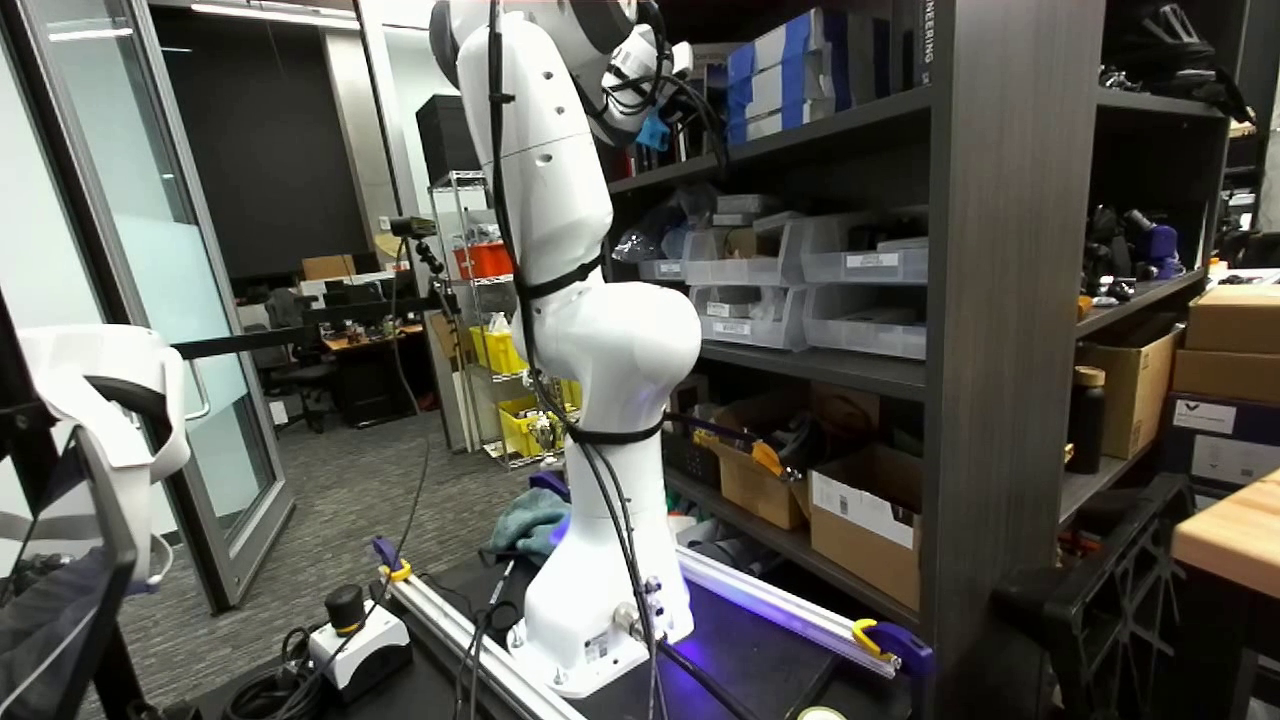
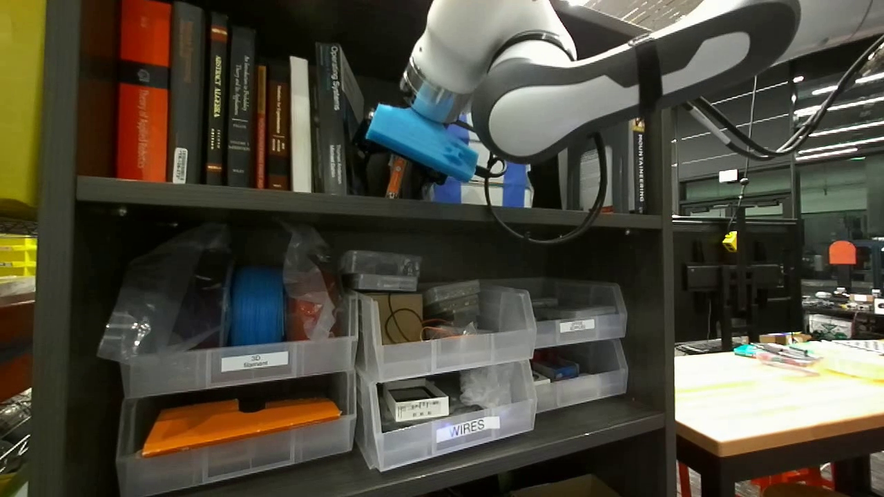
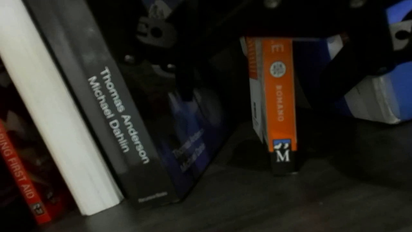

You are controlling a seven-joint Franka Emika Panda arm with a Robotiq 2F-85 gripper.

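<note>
An orange book with a black foot to its spine stands on the upper shelf in the wrist view. My gripper is open around it: one dark finger on the left and the other on the right, with gaps on both sides of the book. Its upper end is hidden behind the gripper body. In exterior view 2 the orange spine shows under the blue block on my wrist, while the fingers are mostly hidden there.
Left of the gripper leans a dark textbook, beside a pale book. Blue-and-white boxes stand close on the right. Bare shelf surface lies in front of the orange book. Clear plastic bins fill the shelf below.
</note>
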